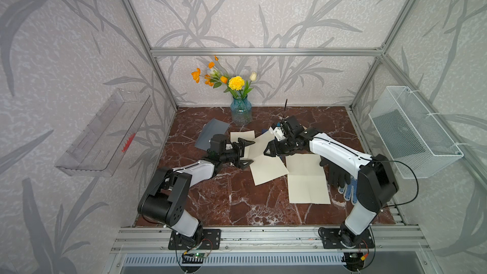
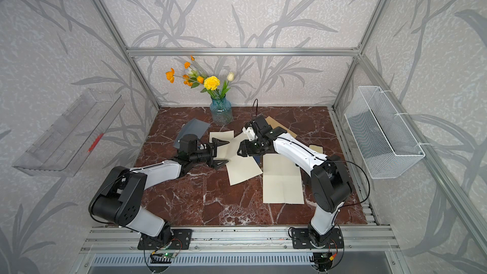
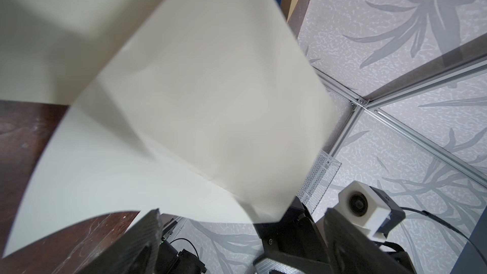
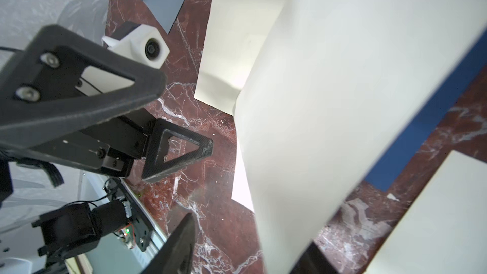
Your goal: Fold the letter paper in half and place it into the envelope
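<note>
A cream letter sheet (image 1: 267, 168) slants across the middle, bowed in the right wrist view, where the sheet (image 4: 324, 101) fills the centre. Faint crease lines cross the sheet (image 3: 218, 121) in the left wrist view. My left gripper (image 1: 249, 152) stands open at its left, nothing between the fingers. My right gripper is part open. The sheet's lower end passes in front of one finger there, with a gap to the other finger (image 4: 182, 248); whether they touch cannot be told. A navy blue flat piece (image 4: 416, 142), perhaps the envelope, is mostly covered by the sheet.
Another cream sheet (image 1: 242, 136) lies under the left gripper. A creased sheet (image 1: 307, 180) lies flat to the right, with gloves (image 1: 337, 175) beyond it. A grey-blue folder (image 1: 210, 133) and a flower vase (image 1: 241, 110) stand behind. The front centre is bare marble.
</note>
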